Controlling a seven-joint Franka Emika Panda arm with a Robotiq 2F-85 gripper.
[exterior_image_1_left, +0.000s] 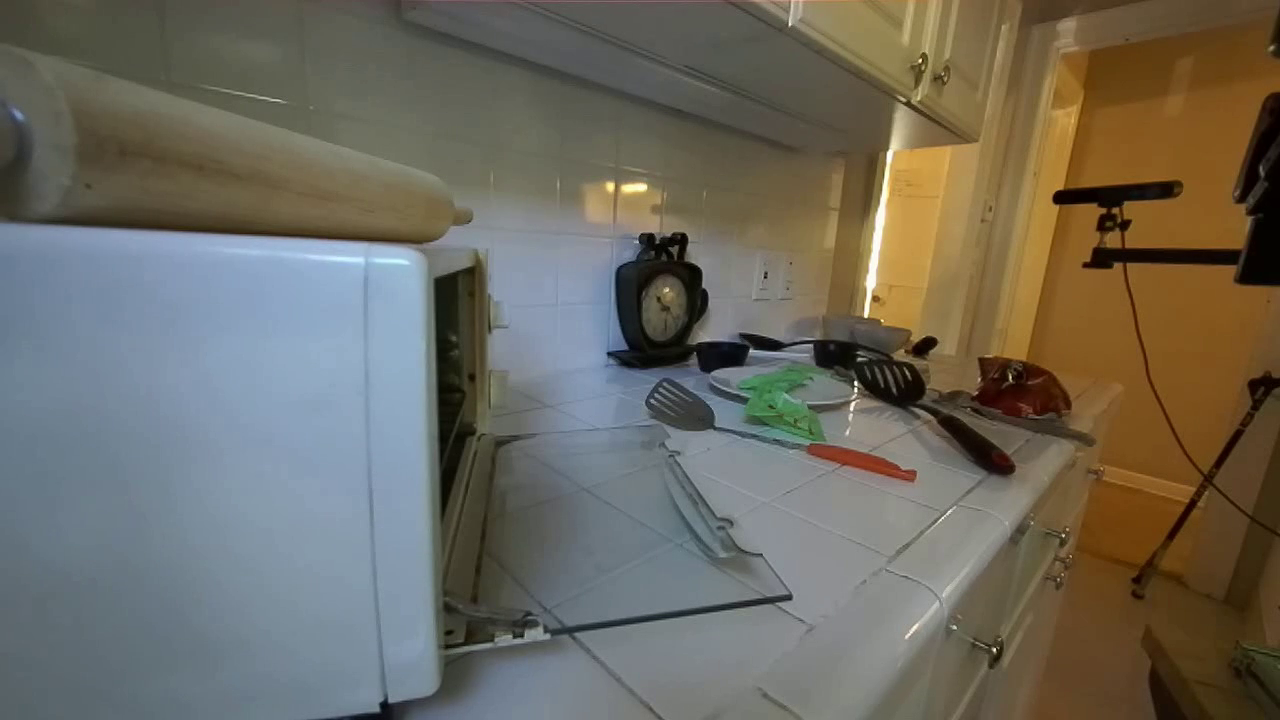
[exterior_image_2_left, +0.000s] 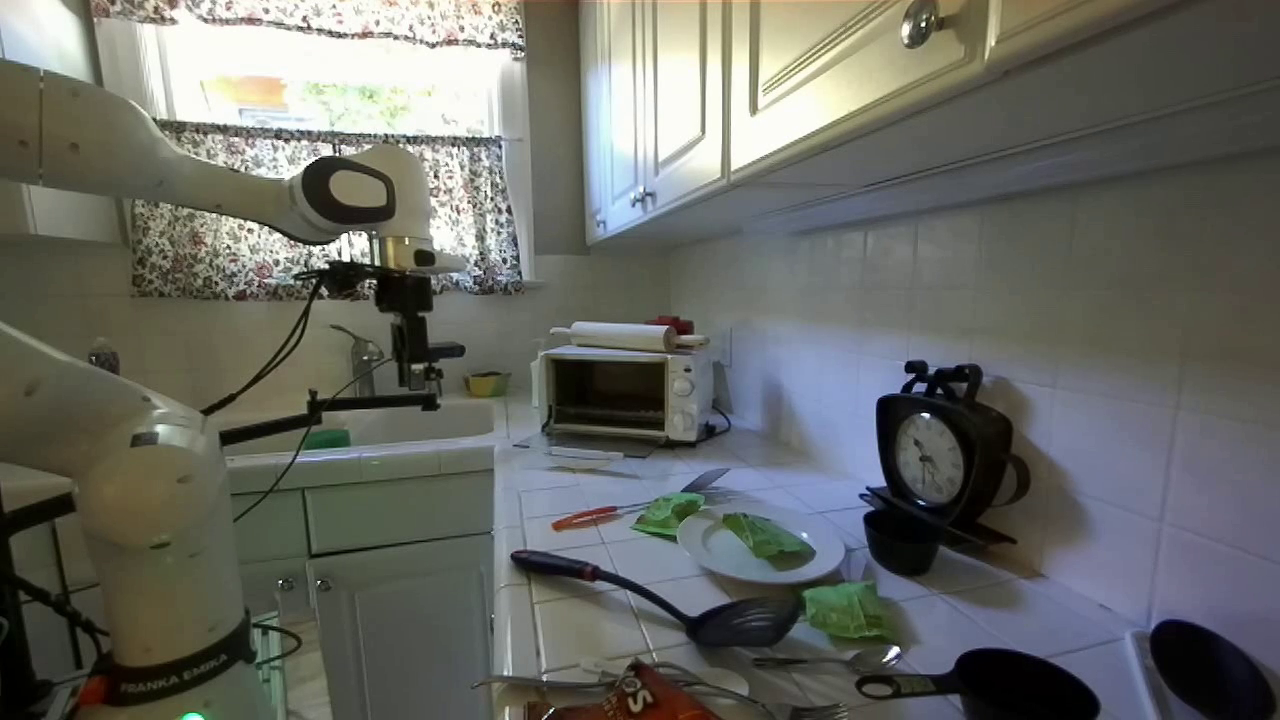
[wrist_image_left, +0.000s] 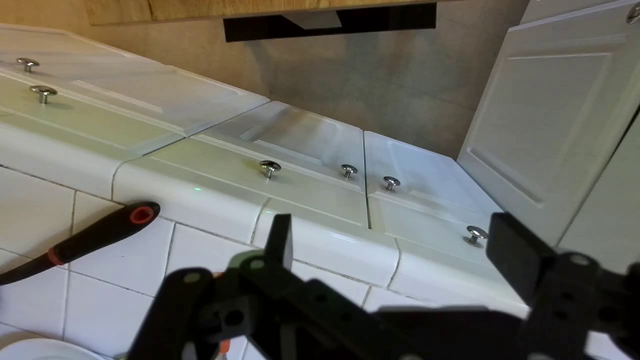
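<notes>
In the wrist view my gripper is open, its two dark fingers wide apart with nothing between them, above the counter's rounded front edge. From the side, the gripper (exterior_image_2_left: 417, 378) hangs near the sink, clear of everything on the counter. A white toaster oven (exterior_image_2_left: 624, 382) stands at the far end with its glass door (exterior_image_1_left: 624, 528) lowered flat. On the counter lie an orange-handled spatula (exterior_image_1_left: 858, 460), a black slotted turner (exterior_image_2_left: 744, 620) and a white plate (exterior_image_2_left: 708, 552) with a green leaf (exterior_image_2_left: 762, 536) on it. Two more leaves lie beside the plate.
A rolling pin (exterior_image_2_left: 624, 335) rests on the oven. The black clock-faced scale (exterior_image_2_left: 936, 450) stands by the wall, with a small black cup (exterior_image_2_left: 900, 540) beside it. A red bag (exterior_image_1_left: 1023, 386) and cutlery crowd the opposite end. Upper cabinets (exterior_image_2_left: 864, 72) overhang the counter.
</notes>
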